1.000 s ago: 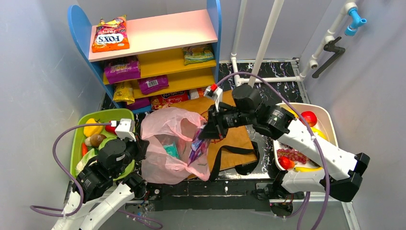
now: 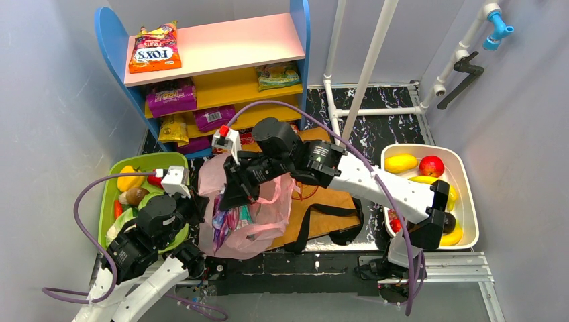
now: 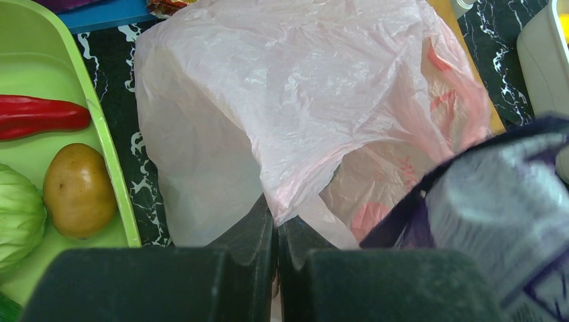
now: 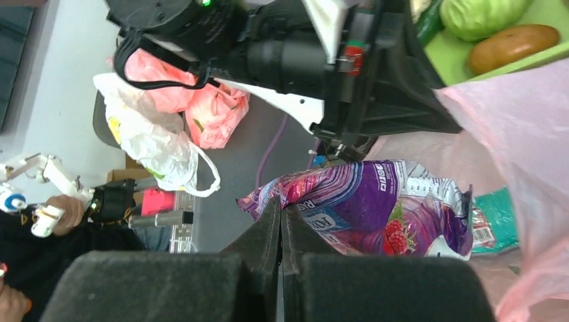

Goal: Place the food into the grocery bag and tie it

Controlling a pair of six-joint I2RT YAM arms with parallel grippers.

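The thin pink plastic bag (image 2: pixel 266 235) stands open at the front of the table. My left gripper is shut on a fold of the bag's rim (image 3: pixel 295 168), holding it at the left. A purple candy packet (image 2: pixel 219 225) hangs at the bag's mouth, and my right gripper is shut on a corner of its wrapper (image 4: pixel 376 201). Beyond the packet, a teal packet (image 4: pixel 496 218) lies inside the bag. From above, the right arm covers part of the bag's opening.
Close on the left is a green basin (image 2: pixel 111 194) of vegetables. The blue-sided shelf (image 2: pixel 215 50) with snack packets stands behind. A white basin (image 2: pixel 473 221) of fruit sits at the right, and a brown bag (image 2: pixel 329 218) lies flat beside the pink bag.
The right gripper has moved left with the purple packet, from the bag's right side across its mouth to the left part. The left arm has stayed put.
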